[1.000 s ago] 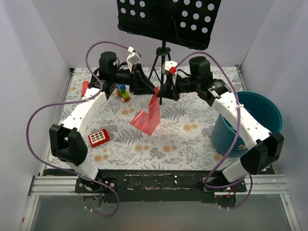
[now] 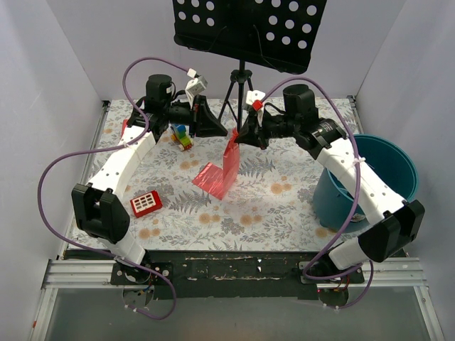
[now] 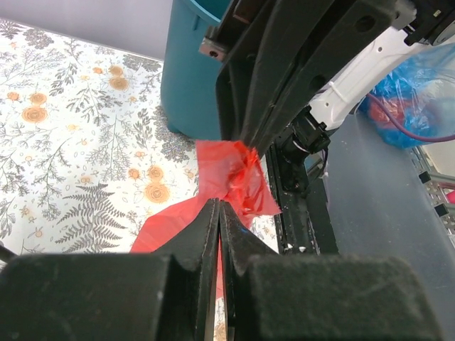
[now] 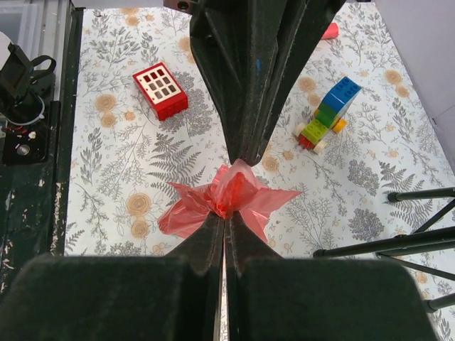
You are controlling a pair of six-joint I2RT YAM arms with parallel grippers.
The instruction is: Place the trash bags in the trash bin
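Observation:
The red plastic trash bag hangs over the middle of the table, its gathered top pinched in my right gripper, which is shut on it. My left gripper is shut, nothing between its fingers. In the left wrist view the bag's top lies just beyond those fingertips, outside them. From above, a small gap separates my left gripper from the bag. The teal trash bin stands at the right edge; its inside bottom is hidden.
A red block with white top and a colourful toy vehicle lie on the left of the table. A black music stand rises at the back. The front of the patterned table is clear.
My left gripper drew back left from the bag's top. The right gripper, still holding the bag, shifted slightly right.

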